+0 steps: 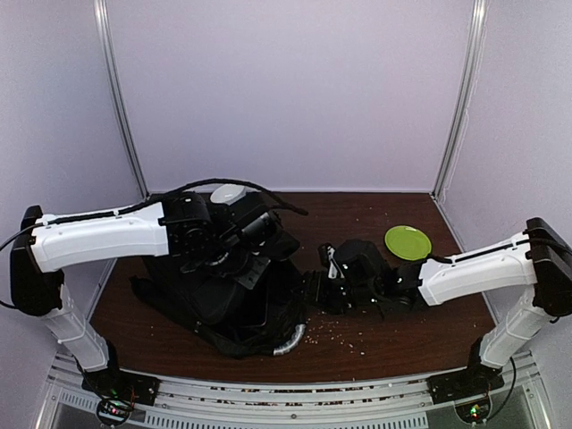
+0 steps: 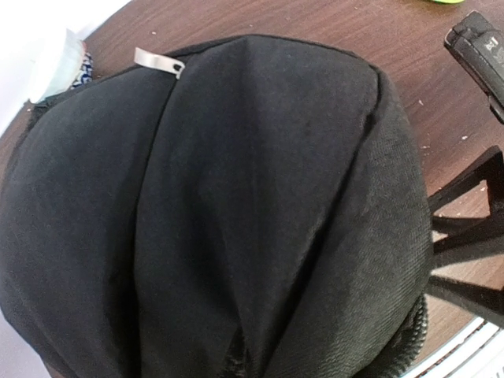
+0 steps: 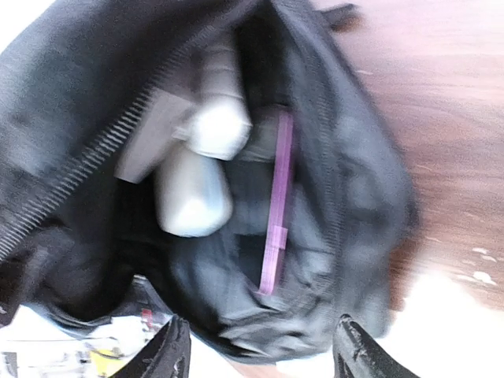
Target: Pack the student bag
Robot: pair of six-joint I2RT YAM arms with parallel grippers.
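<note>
A black bag (image 1: 214, 299) lies on the left of the table, its mouth facing right. My left gripper (image 1: 255, 271) is over its upper side, shut on the bag fabric; its fingertips are hidden in the left wrist view, where the bag (image 2: 252, 181) fills most of the picture. Just right of the mouth is my right gripper (image 1: 313, 290), open, with nothing between its fingers. Inside the bag, the right wrist view shows a pale rounded object (image 3: 193, 197), a whitish cylindrical object (image 3: 219, 126) and a thin purple strip (image 3: 277, 205), all blurred.
A green plate (image 1: 407, 242) rests at the right of the table. Behind the bag stands a white round container (image 1: 228, 193), partly covered by the left arm. Small light crumbs dot the front middle; the back middle of the table has only a few.
</note>
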